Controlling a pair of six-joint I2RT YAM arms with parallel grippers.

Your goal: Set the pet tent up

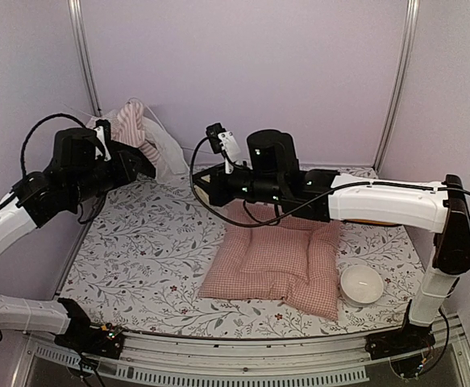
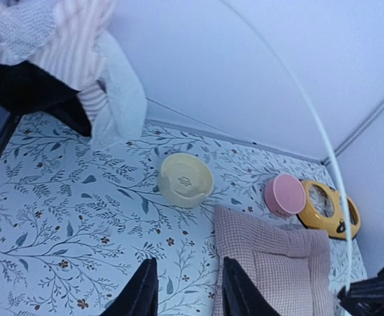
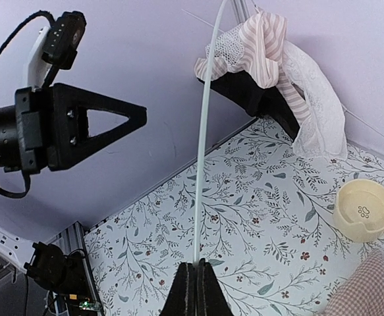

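The striped pink and white tent fabric (image 1: 138,129), with a white lace part (image 3: 317,112) and black base (image 3: 238,89), hangs high at the back left on thin poles. My right gripper is shut on a white tent pole (image 3: 202,151), which rises out of view. My left gripper stands open in front of the fabric, left of my right one, with nothing between its fingers.
A pink checked cushion (image 1: 271,258) lies center right, with a white bowl (image 1: 362,282) beside it. A cream bowl (image 2: 185,174), a pink cup (image 2: 285,194) and a yellow object (image 2: 313,217) stand behind. The left table area is clear.
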